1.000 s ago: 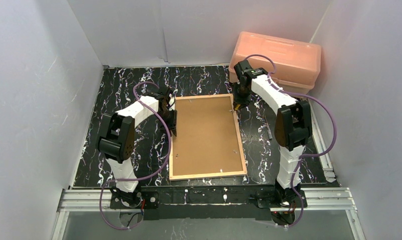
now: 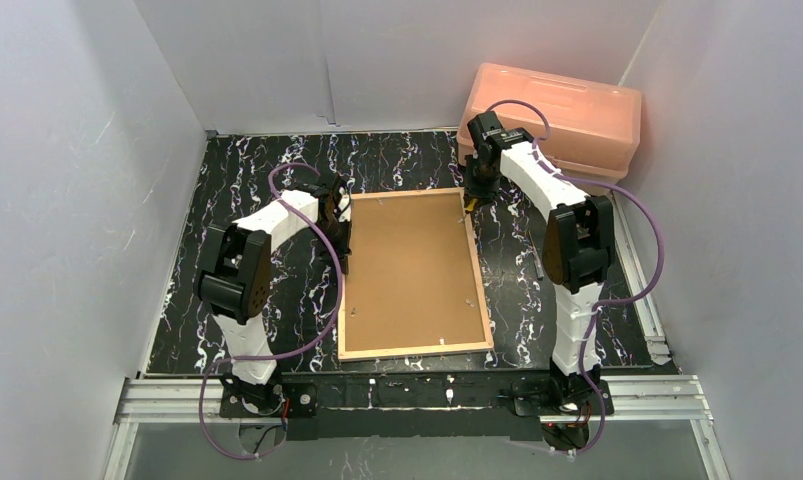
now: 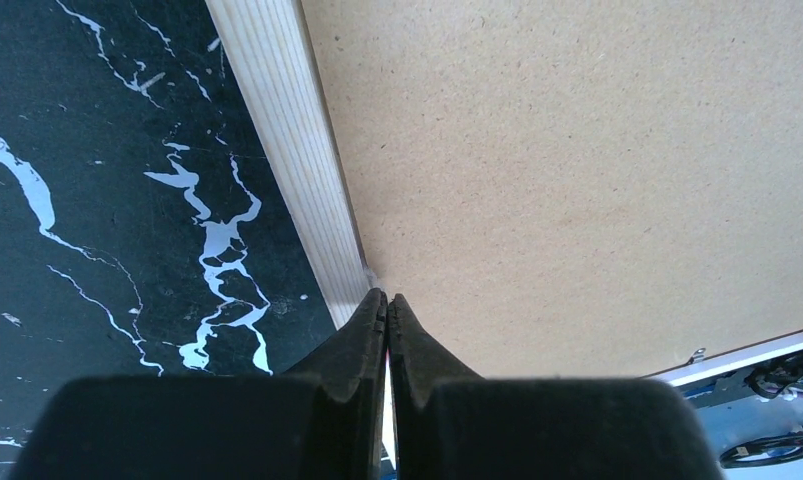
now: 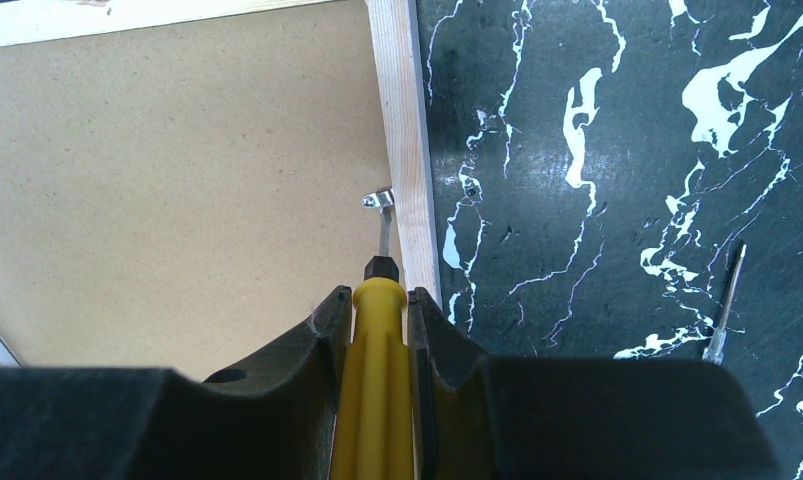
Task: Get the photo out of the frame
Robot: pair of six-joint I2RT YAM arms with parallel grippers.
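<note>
The wooden picture frame (image 2: 482,284) lies face down on the dark marbled table, its brown backing board (image 2: 409,270) upward. No photo shows. In the right wrist view a yellow screwdriver (image 4: 380,340) is clasped in my right gripper. Its blade reaches a small metal clip (image 4: 377,199) at the frame's inner edge; whether it is under the clip I cannot tell. My left gripper is shut at the opposite long side, its tips by the seam between wood strip (image 3: 307,150) and board, with nothing visible between them.
A second, thin screwdriver (image 4: 724,305) lies on the table to the right of the frame. At the back right stands a pink plastic box (image 2: 557,115), close behind my right arm. Several more clips, one a near-edge clip (image 3: 698,355), sit around the board. Bare table flanks the frame.
My right arm has shifted slightly toward the back and left, the screwdriver staying in its gripper. The left gripper has moved barely at all. The frame lies where it was.
</note>
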